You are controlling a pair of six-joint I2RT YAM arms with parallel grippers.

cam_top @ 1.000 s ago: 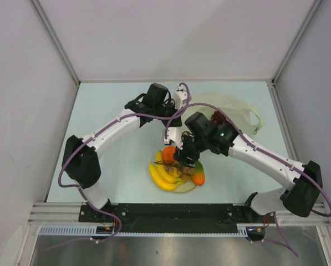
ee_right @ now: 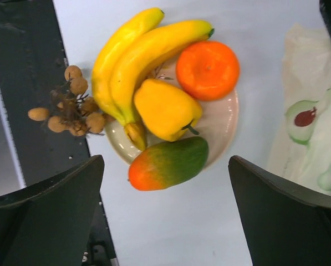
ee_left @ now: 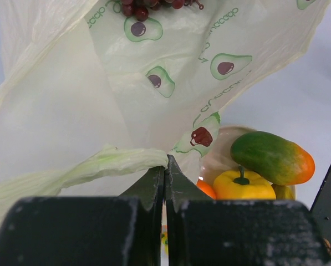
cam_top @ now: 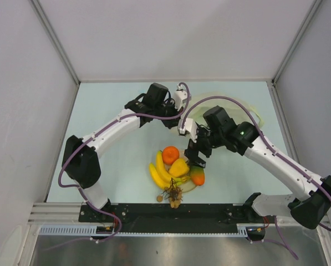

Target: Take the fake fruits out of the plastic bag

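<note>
My left gripper is shut on the edge of the white plastic bag (ee_left: 71, 122), printed with avocados. Red grapes (ee_left: 146, 11) lie inside it. My right gripper hangs open over the plate (ee_right: 225, 127), which holds bananas (ee_right: 151, 50), an orange (ee_right: 208, 71), a yellow pepper (ee_right: 162, 105) and a mango (ee_right: 171, 166). A bunch of small brown fruits (ee_right: 68, 111) lies at the plate's outer side, over the table's front edge.
The table (cam_top: 104, 183) has free room at the left and right. Its dark front edge runs just beside the plate.
My right arm has moved right. The brown bunch, earlier under that gripper over the plate, now lies lower, at the table's front edge. The left arm has stayed still.
</note>
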